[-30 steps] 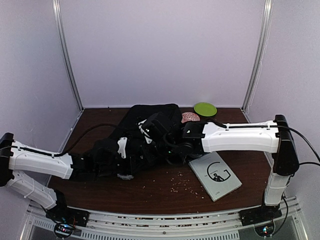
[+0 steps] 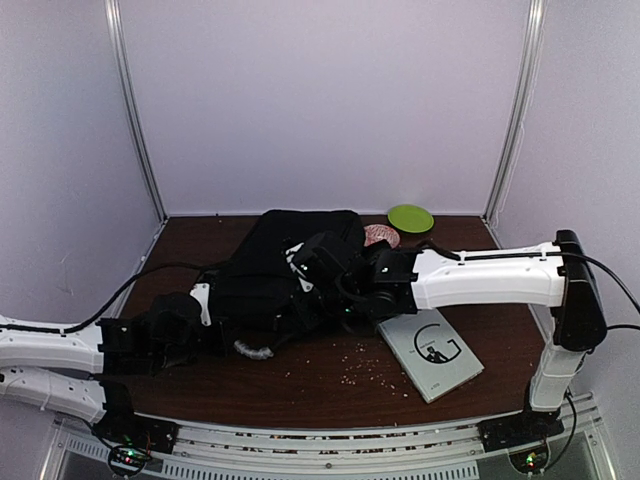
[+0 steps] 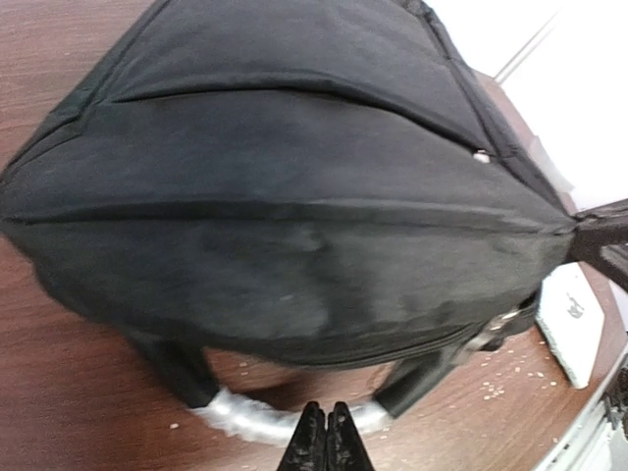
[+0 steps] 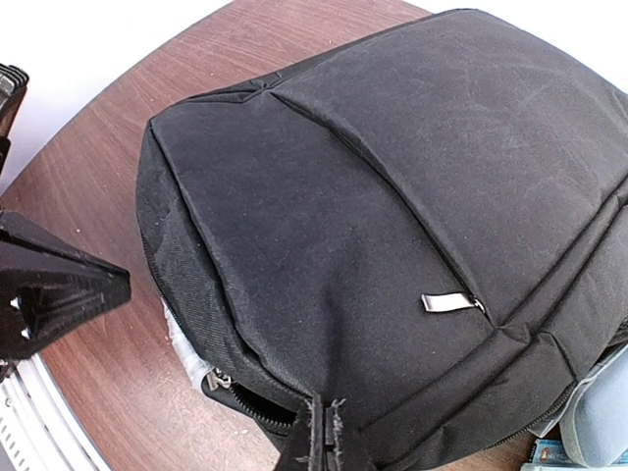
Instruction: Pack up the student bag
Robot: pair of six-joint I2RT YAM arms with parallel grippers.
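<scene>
The black backpack [image 2: 290,230] lies on the table, largely covered by my arms in the top view. Its carry handle [image 3: 245,416], wrapped in clear plastic, faces the front. My left gripper is shut over that handle in its wrist view, with nothing visible between the fingers. At the bag's front right corner, my right gripper is shut against the fabric by the zip. Whether a thin edge is pinched there cannot be made out. A short stretch of the zip [image 4: 260,407] gapes beside it. The bag's inside is hidden.
A white notebook [image 2: 430,355] lies right of the bag. Behind it are a pink patterned round item [image 2: 381,235] and a green plate [image 2: 410,218]. Pale crumbs [image 2: 365,368] dot the table in front. A blue packet [image 4: 552,452] shows beside the bag.
My left arm has drawn back to the left, away from the bag's front, uncovering more of the handle. The right arm has shifted only slightly to the right.
</scene>
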